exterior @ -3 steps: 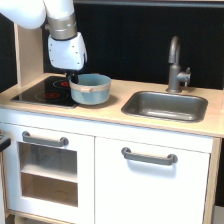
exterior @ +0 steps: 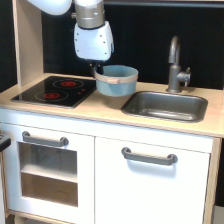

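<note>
A pale blue-grey pot (exterior: pixel 117 87) is right of the black cooktop (exterior: pixel 45 97), between it and the sink. My gripper (exterior: pixel 98 70), below the white arm (exterior: pixel 93 43), appears shut on the pot's left edge. The fingertips are small and partly hidden, so the exact grip on rim or handle is unclear. The pot looks upright. Whether its base touches the counter or hangs a little above cannot be made out.
A dark steel sink (exterior: pixel 168 105) with a tall faucet (exterior: pixel 176 65) lies to the right. The wooden counter (exterior: pixel 108 122) is clear in front of the pot. White cabinet doors with grey handles (exterior: pixel 150 156) are below, and a dark wall stands behind.
The arm and pot have moved right together, and slightly up in the view, from the cooktop's right edge toward the sink. More of the cooktop's red rings now shows.
</note>
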